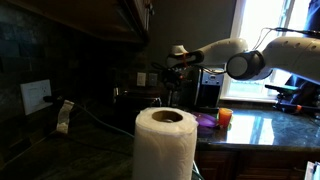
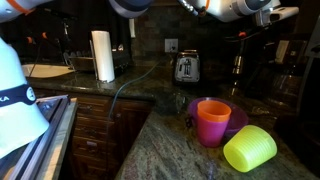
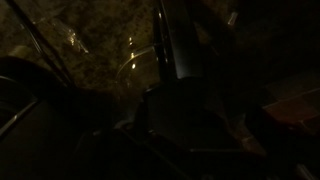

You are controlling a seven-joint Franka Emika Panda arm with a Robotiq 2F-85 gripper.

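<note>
My gripper (image 1: 163, 72) is a dark shape at the end of the white arm, high over the back of the counter in exterior view 1. Its fingers are hard to make out against the dark wall but seem spread, and no held object shows. The wrist view is very dark, showing speckled counter and black gripper parts. An orange cup (image 2: 213, 112) and a yellow-green cup (image 2: 250, 148) are at the right in exterior view 2. The yellow-green one lies tilted. Behind them is a purple bowl (image 2: 236, 118).
A silver toaster (image 2: 187, 67) stands by the back wall. A paper towel roll (image 1: 164, 145) rises in the foreground of exterior view 1. Dark cords cross the counter. Open counter (image 2: 165, 150) lies left of the cups.
</note>
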